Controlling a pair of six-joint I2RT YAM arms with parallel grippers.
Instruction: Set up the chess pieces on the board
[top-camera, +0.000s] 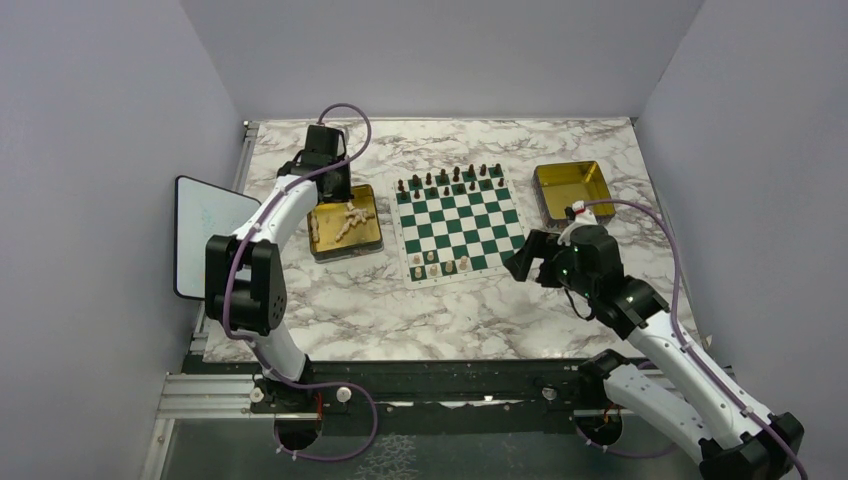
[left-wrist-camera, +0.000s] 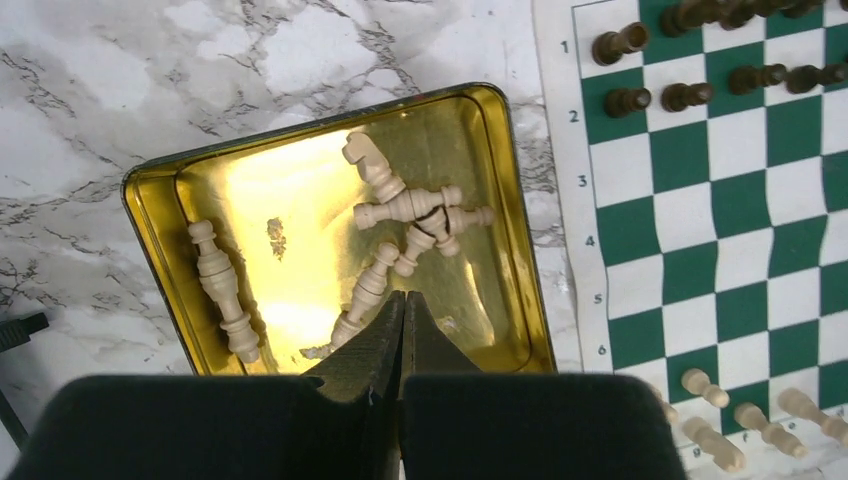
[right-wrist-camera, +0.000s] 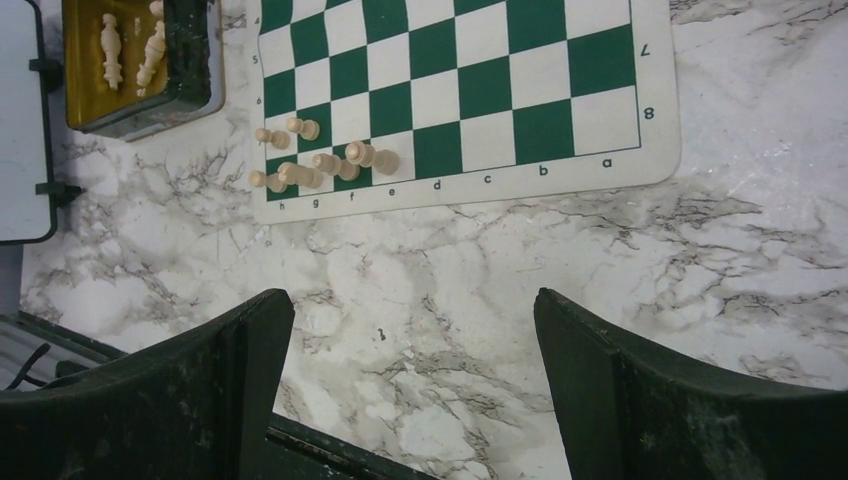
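My left gripper is shut with nothing between its fingers, above the gold left tray (left-wrist-camera: 535, 290). Several white pieces lie on their sides in that tray: a knight (left-wrist-camera: 370, 163) at the far end of a cluster, a piece (left-wrist-camera: 408, 206) across the middle, and another (left-wrist-camera: 368, 288) just outside my fingertips. One more white piece (left-wrist-camera: 222, 290) lies alone along the left wall. On the green-and-white board (top-camera: 462, 222), dark pieces (top-camera: 443, 177) stand along the far rows and a few white pieces (right-wrist-camera: 375, 157) at the near left corner. My right gripper is open and empty over bare table.
A second gold tray (top-camera: 572, 182) at the right looks empty where visible; the right arm partly covers its near side. A whiteboard (top-camera: 212, 225) leans at the left edge. The marble table in front of the board is clear.
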